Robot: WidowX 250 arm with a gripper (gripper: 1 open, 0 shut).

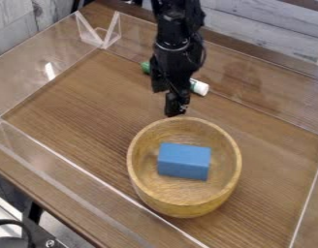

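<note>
My black gripper (170,93) hangs from the top of the view, open, over the wooden table behind a round tan bowl (148,184). A blue block (185,161) lies inside the bowl. A small white tube with green (196,85) lies just behind the gripper, partly hidden by it. I cannot tell whether the fingers touch it.
The wooden table (66,120) is clear to the left and right of the bowl. Clear panels or edging run along the table's sides, and a pale wall stands at the back right.
</note>
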